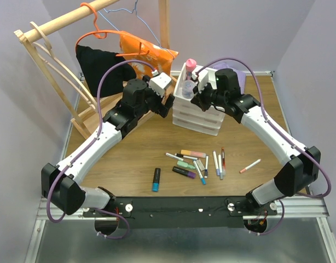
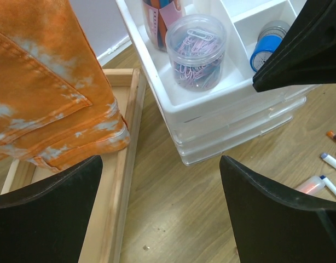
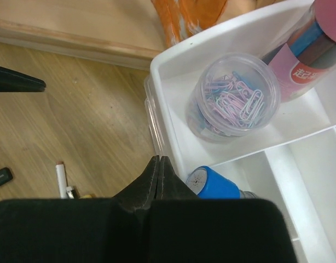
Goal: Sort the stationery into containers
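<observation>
A white drawer organiser (image 1: 196,123) stands at the back. In its top sit a paperclip tub (image 2: 196,57), a pink-labelled container of pens (image 3: 299,63) and a blue cylinder (image 3: 214,186) in a smaller compartment. My right gripper is over the organiser's edge beside the blue cylinder, shut with nothing visible between its fingers. My left gripper (image 1: 165,104) hangs left of the organiser, open and empty. Several pens and markers (image 1: 192,159) lie loose on the wooden floor (image 1: 129,159).
A wooden rack (image 1: 58,93) with hangers, a black cloth (image 1: 97,71) and orange fabric (image 1: 146,52) stands left of the organiser. A lone pen (image 1: 250,165) lies at right. The floor's left front is mostly clear apart from a black marker (image 1: 156,178).
</observation>
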